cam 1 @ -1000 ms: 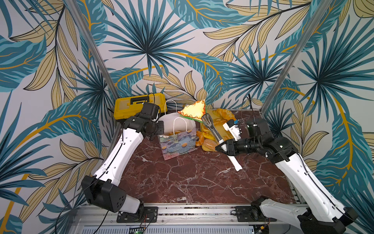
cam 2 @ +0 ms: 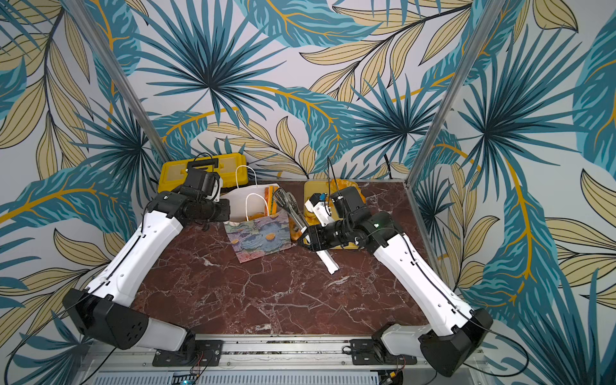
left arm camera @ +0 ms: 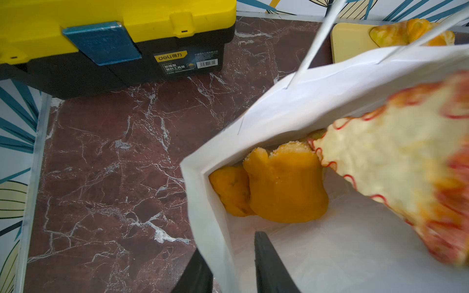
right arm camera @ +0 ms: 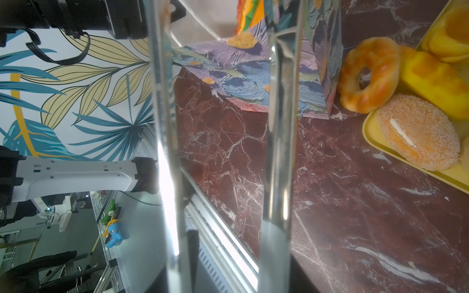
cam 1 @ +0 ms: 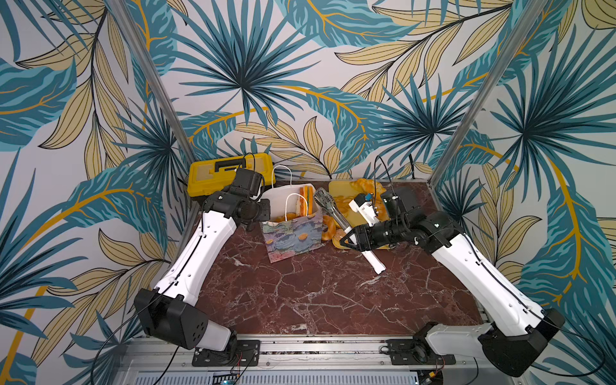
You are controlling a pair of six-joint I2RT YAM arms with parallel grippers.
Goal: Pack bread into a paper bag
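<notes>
The floral paper bag (cam 1: pixel 294 237) stands upright with its mouth open. My left gripper is at its left rim, fingers apart with the paper edge between them. A pizza-slice bread (left arm camera: pixel 400 156), blurred and tilted, sits inside the bag's mouth at the right; in the top left view it shows as an orange-green edge. Deeper in the bag lie orange-yellow bread pieces (left arm camera: pixel 285 183). My right gripper (cam 1: pixel 359 238) is part open on the tongs (cam 1: pixel 333 208), their arms spread apart and their head beside the bag's right side. Whether the tongs touch the slice, I cannot tell.
A yellow tray (right arm camera: pixel 373 134) to the right of the bag carries several breads, among them a sesame bun (right arm camera: pixel 419 132). A ring-shaped bread (right arm camera: pixel 368 73) lies between bag and tray. The yellow toolbox (cam 1: pixel 211 174) stands behind the left arm. The table's front half is clear.
The right arm and tongs have moved left toward the bag. The pizza slice, earlier held flat above the bag's right rim, now stands on edge within the mouth. The left arm looks unmoved.
</notes>
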